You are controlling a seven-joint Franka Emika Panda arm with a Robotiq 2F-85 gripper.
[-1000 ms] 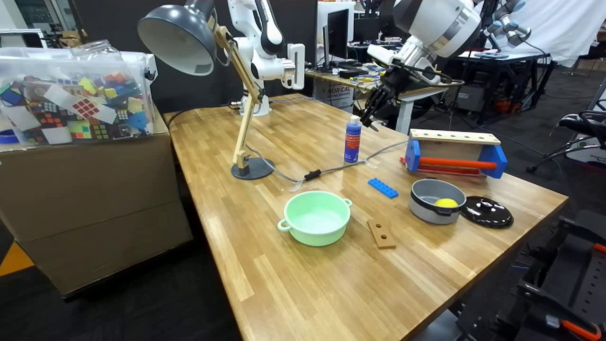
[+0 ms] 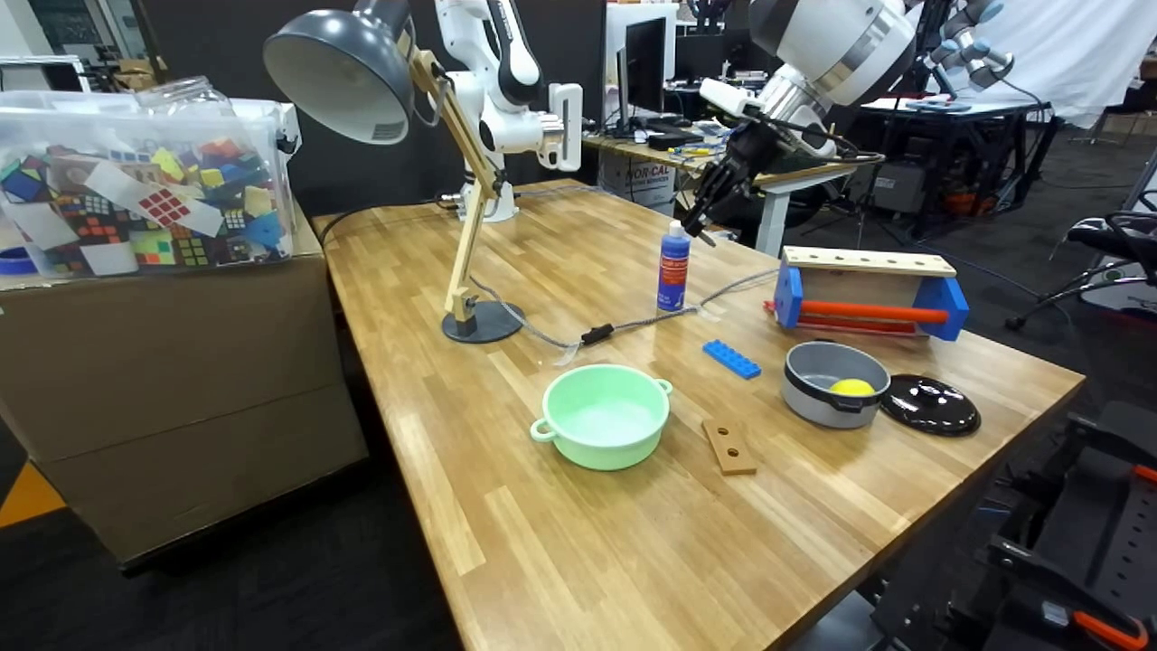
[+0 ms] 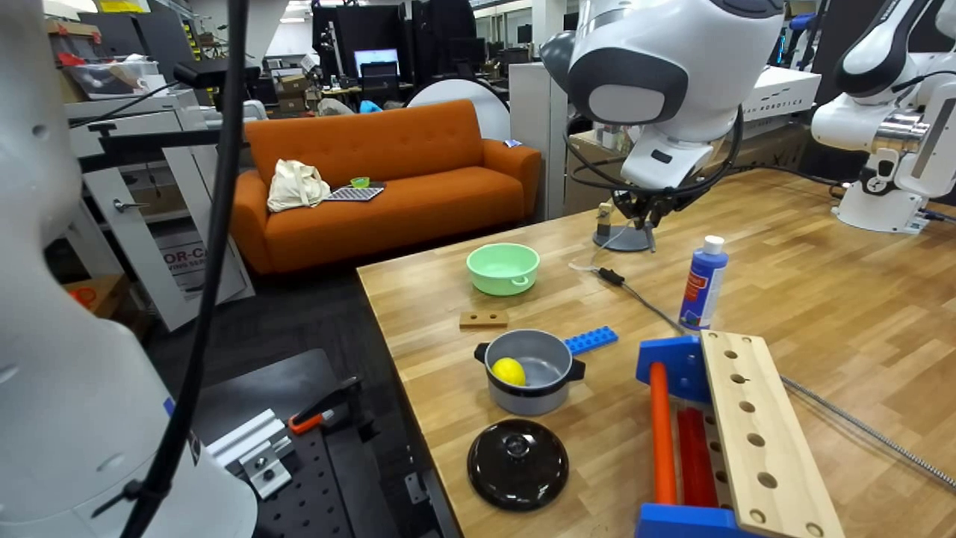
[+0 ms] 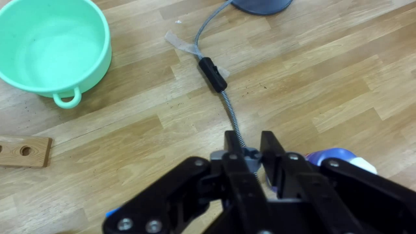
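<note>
My gripper is above the table, its dark fingers close together. Between them is a small grey object (image 4: 252,154), mostly hidden by the fingers, so I cannot tell what it is. A blue bottle with a white cap (image 2: 672,269) stands upright on the table; in exterior view 1 the gripper overlaps the area just above and right of its cap. A pale green bowl (image 2: 607,418) with two handles is empty. The grey pot (image 3: 538,394) holds a yellow ball (image 3: 510,371), and its black lid (image 3: 517,463) lies beside it.
A blue toy brick (image 2: 731,359) and a wooden piece with holes (image 2: 729,447) lie near the bowl. A wooden toy bench (image 3: 771,430) stands near the pot. The lamp cord with its black switch (image 4: 213,74) crosses the table. The table's left front is clear.
The gripper has shifted slightly and its fingers are angled a little differently near the bottle's cap. The objects on the table have not moved.
</note>
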